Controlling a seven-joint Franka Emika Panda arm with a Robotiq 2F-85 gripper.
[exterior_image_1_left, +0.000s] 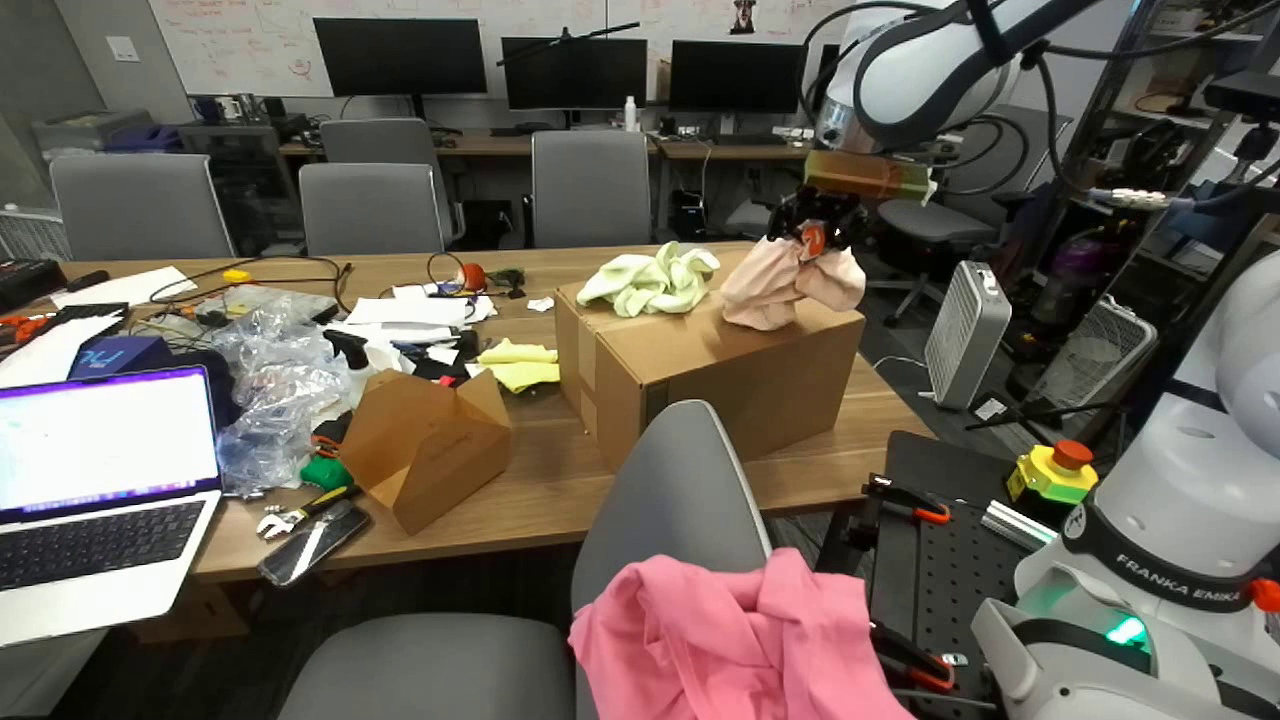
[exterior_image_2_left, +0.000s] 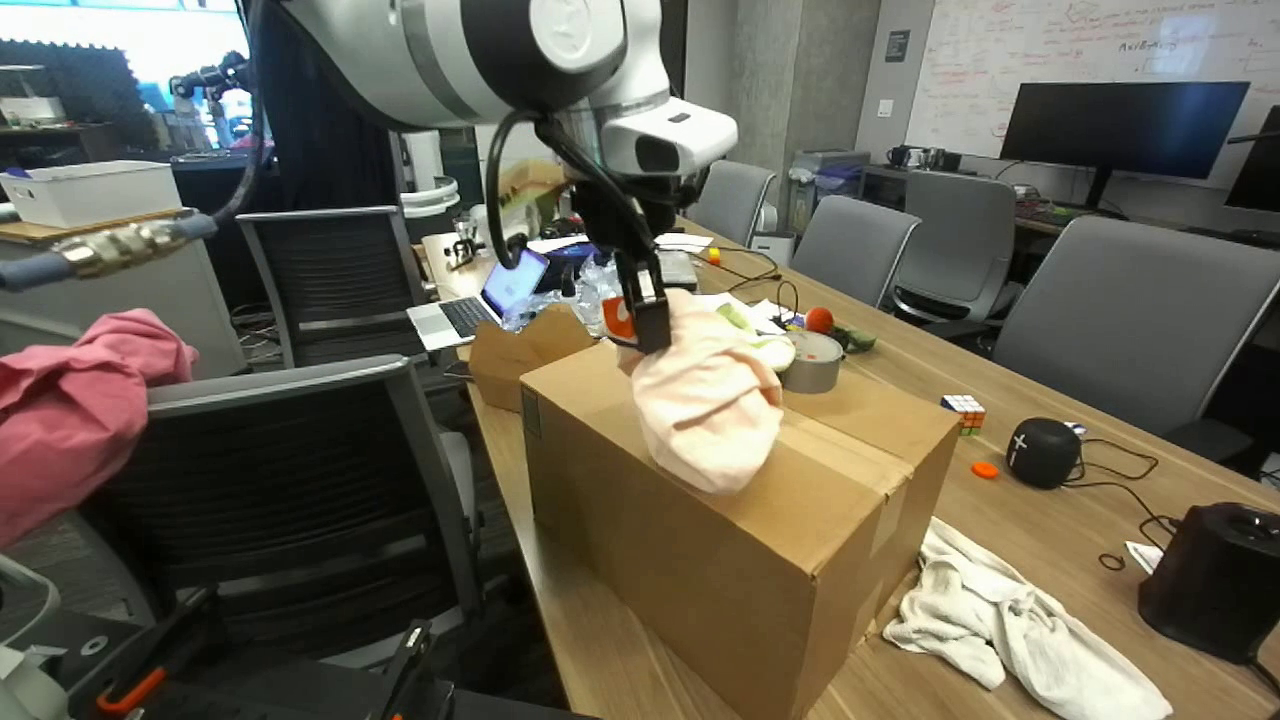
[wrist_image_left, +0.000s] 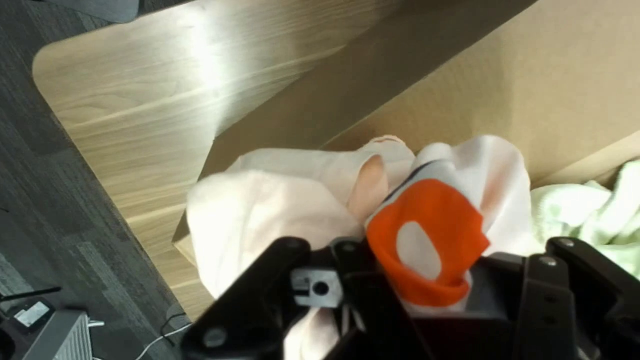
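A pale pink cloth (exterior_image_1_left: 771, 288) hangs bunched from my gripper (exterior_image_1_left: 817, 235) over the right end of the cardboard box (exterior_image_1_left: 744, 390). In exterior view 2 the gripper (exterior_image_2_left: 644, 336) points down, shut on the cloth (exterior_image_2_left: 708, 420), whose lower folds reach the box top or nearly so. Up close in the wrist view, an orange-and-white patch (wrist_image_left: 447, 222) shows at the fingers, with the pink cloth (wrist_image_left: 270, 204) spread around them. A pale green cloth (exterior_image_1_left: 648, 282) lies crumpled on the box's left part.
A grey tape roll (exterior_image_2_left: 813, 364) shows behind the cloth. On the table are a white cloth (exterior_image_2_left: 1020, 612), a black speaker (exterior_image_2_left: 1042, 452) and an open brown carton (exterior_image_1_left: 426, 444). A grey chair (exterior_image_1_left: 672, 516) with a pink garment (exterior_image_1_left: 732, 636) stands before the box.
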